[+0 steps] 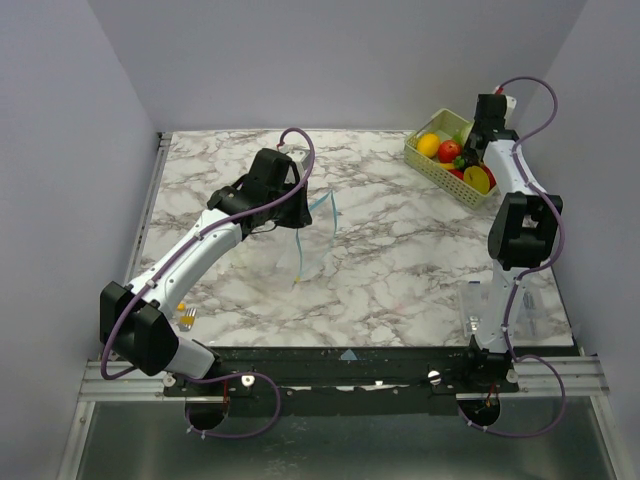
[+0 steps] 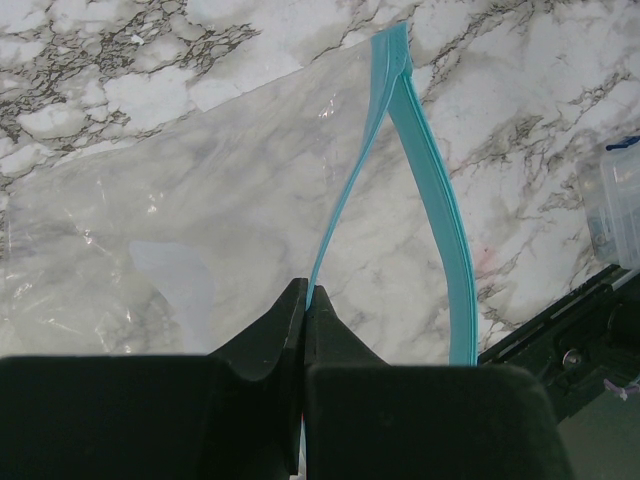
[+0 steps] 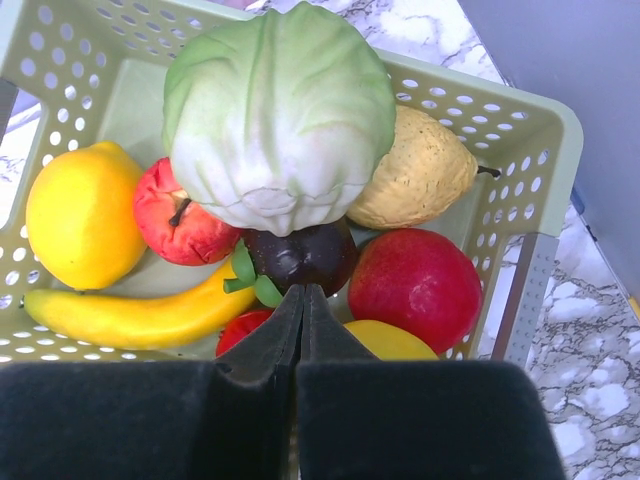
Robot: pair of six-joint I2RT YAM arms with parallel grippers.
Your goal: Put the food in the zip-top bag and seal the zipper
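A clear zip top bag [image 1: 316, 245] with a teal zipper [image 2: 440, 230] lies open on the marble table. My left gripper is shut at the bag's opening, on the thin rim of the bag. My right gripper is shut with nothing seen between its fingers, over a green basket [image 3: 540, 130] of food: a cabbage [image 3: 275, 110], yellow pear [image 3: 415, 165], lemon [image 3: 80, 210], banana [image 3: 120, 320], red apple [image 3: 175, 225], pomegranate [image 3: 410, 290], and a dark round item [image 3: 300, 260].
A clear plastic box [image 1: 500, 310] sits at the front right. Small yellow items lie at the front left edge. The back left and back middle of the table are clear.
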